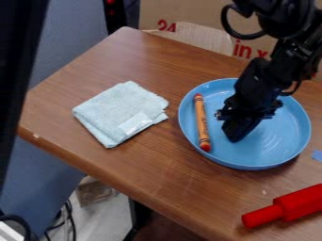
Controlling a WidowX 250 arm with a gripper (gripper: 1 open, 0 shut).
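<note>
A blue plate (274,141) sits on the wooden table at the right, with an orange stick-like object (201,122) lying on its left side. My black gripper (229,122) is low over the plate, just right of the orange object and apart from it. Its fingertips are dark and small, so I cannot tell whether they are open or shut.
A folded pale cloth (120,113) lies on the left of the table (138,61). A red cylinder (287,207) lies at the lower right. Cardboard (189,14) stands behind. The table's left edge drops to the floor.
</note>
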